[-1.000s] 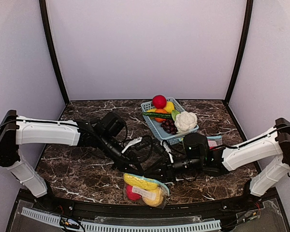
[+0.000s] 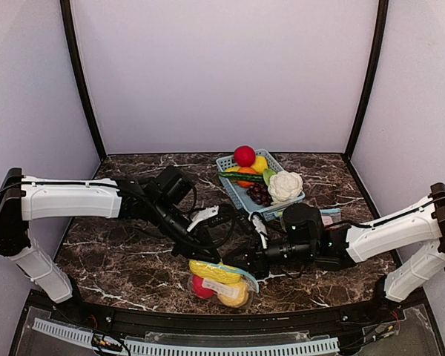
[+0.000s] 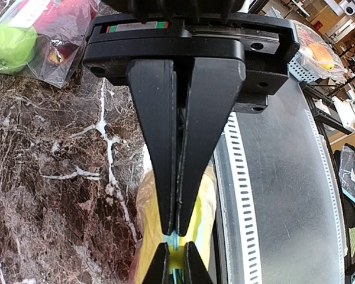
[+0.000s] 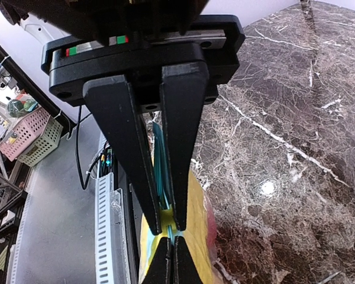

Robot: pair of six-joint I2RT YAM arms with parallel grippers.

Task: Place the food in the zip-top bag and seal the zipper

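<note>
The zip bag (image 2: 222, 285) lies at the table's front, holding yellow food, a red one and a pale round one, its blue zipper strip along the top. My left gripper (image 2: 200, 256) is shut on that zipper at the bag's left part; in the left wrist view the strip runs between its fingertips. My right gripper (image 2: 248, 263) is beside it at the zipper, shut; in the right wrist view the blue strip passes by its fingertips (image 4: 180, 219), and whether it is held cannot be told for sure.
A blue basket (image 2: 235, 194) of produce, with cauliflower, cucumber, grapes and several fruits, stands at the back right. Another bag (image 2: 330, 217) lies behind my right arm. The table's left back (image 2: 133, 170) is clear.
My left gripper and arm have shifted very slightly, and the bag's lower end has moved up a little toward the grippers.
</note>
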